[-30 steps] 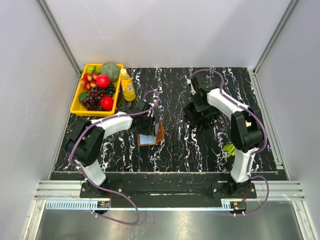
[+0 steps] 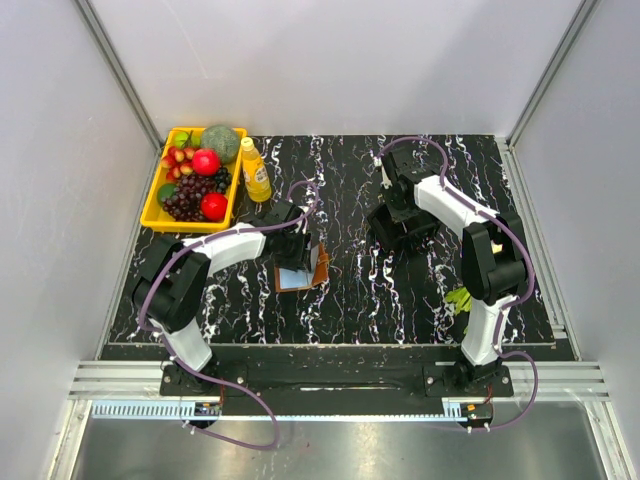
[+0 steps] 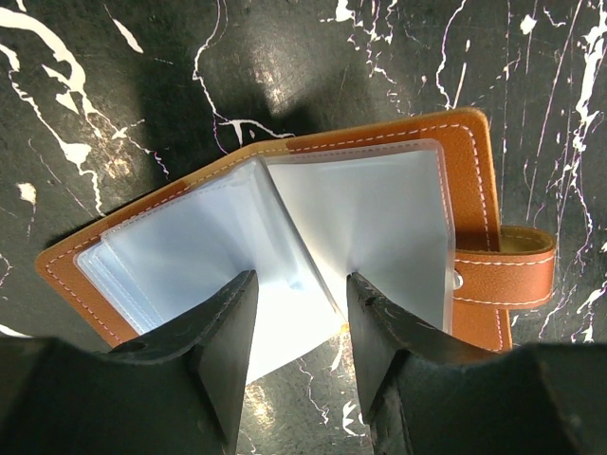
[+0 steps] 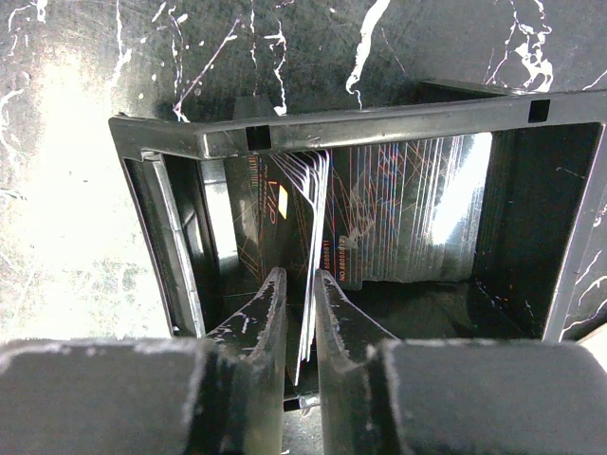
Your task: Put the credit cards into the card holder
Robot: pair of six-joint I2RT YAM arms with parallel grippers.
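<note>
The brown card holder (image 3: 479,180) lies spread on the table, its clear sleeves (image 3: 379,227) fanned out, one edge rising between the fingers of my left gripper. Those fingers stand apart, with free room on both sides of that edge. In the right wrist view, a black box (image 4: 370,133) holds several cards (image 4: 316,204) on edge, showing as thin white lines. My right gripper reaches into it, fingers narrowly open around the card edges; a dark gap shows by the left finger. From above, both arms hide much of holder and box.
A yellow basket (image 2: 236,190) of fruit stands at the back left, with an orange juice bottle (image 2: 255,170) beside it. Something green (image 2: 458,299) lies near the right arm. Table between the holder and the box is clear.
</note>
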